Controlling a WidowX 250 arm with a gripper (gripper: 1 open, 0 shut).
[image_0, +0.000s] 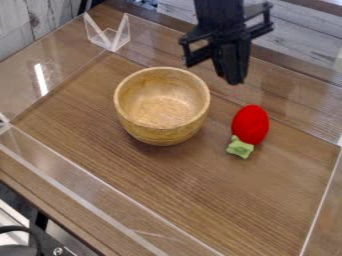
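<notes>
A wooden bowl (160, 100) stands on the brown table left of centre. To its right lies a red oval object (250, 124), with a small pale green piece (239, 148) touching or just below it. My black gripper (227, 66) is at the top centre, above and behind the bowl and the red object; its narrow tip looks shut, with nothing visible between its fingers.
A clear plastic V-shaped bracket (110, 31) sits at the back left. The front half of the table (174, 200) is bare. A dark round item (16, 240) is at the lower left edge.
</notes>
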